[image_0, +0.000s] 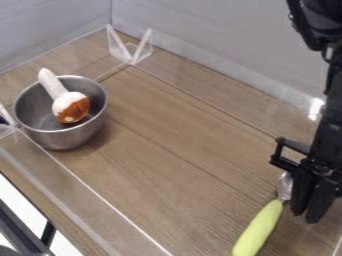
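Note:
My black gripper (306, 190) is low at the right edge, just over the silver head of a tool with a long light green handle (257, 229). Its fingers look drawn close together; whether anything is between them is hidden. At the left, a steel bowl (70, 134) holds a white-handled object (56, 88) with an orange and white end.
The wooden counter (160, 160) is clear in the middle. White walls (214, 30) stand behind it, with a clear plastic bracket (120, 50) at the back left. The counter's front edge runs along the lower left.

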